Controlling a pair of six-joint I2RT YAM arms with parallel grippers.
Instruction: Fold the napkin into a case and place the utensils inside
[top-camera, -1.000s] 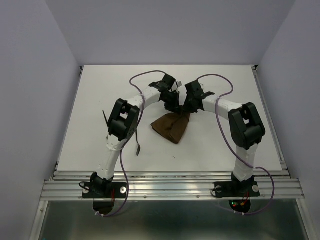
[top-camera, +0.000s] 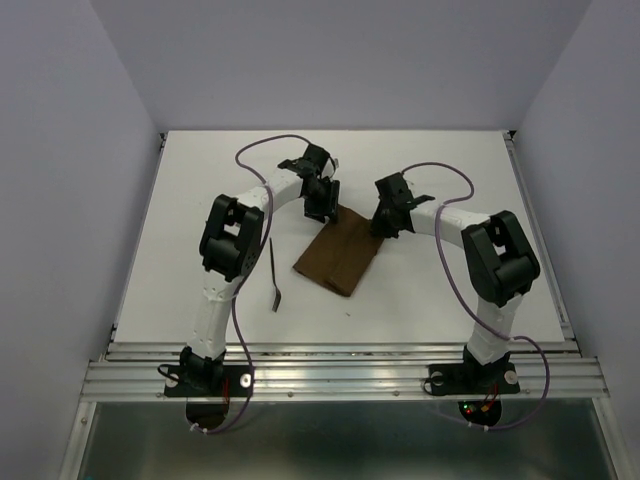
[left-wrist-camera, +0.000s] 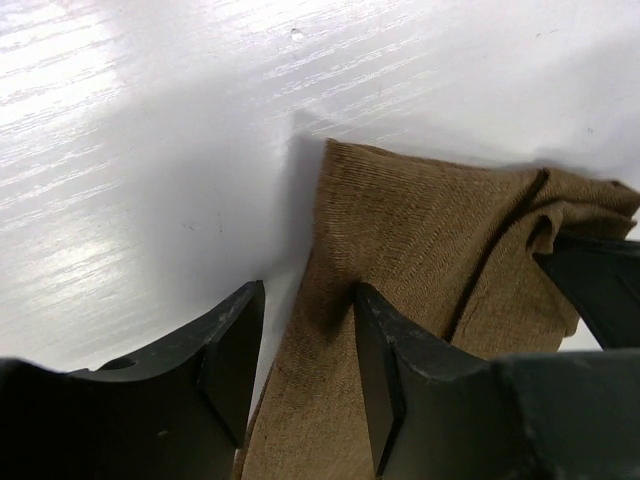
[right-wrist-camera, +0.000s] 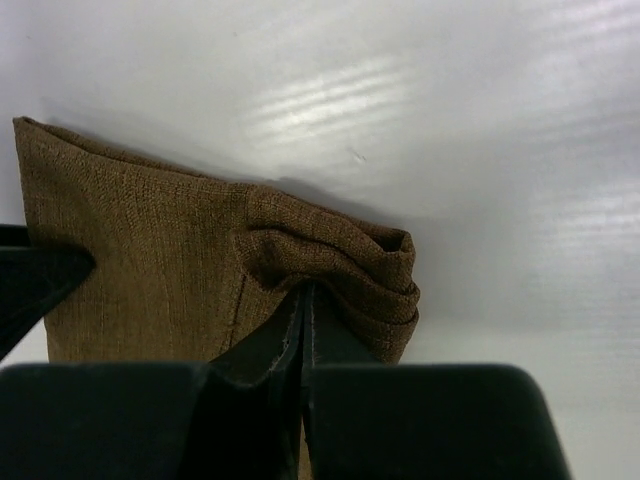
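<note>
The brown napkin (top-camera: 338, 256) lies on the white table between my grippers, with folded layers bunched at its upper right corner (right-wrist-camera: 330, 245). My left gripper is open, its fingertips over the napkin's upper left corner and edge. My right gripper is shut, its tips pressed at the bunched fold; whether cloth is between them is hidden. A thin dark utensil (top-camera: 276, 294) lies left of the napkin, partly hidden under the left arm in the top view.
The white table (top-camera: 440, 310) is clear in front of and right of the napkin. Both arms reach in from the front edge (top-camera: 340, 345), with walls around the back and sides.
My left gripper has moved left, and my right gripper has shifted slightly right and down in the top view. The napkin is spread wider, its left part further out.
</note>
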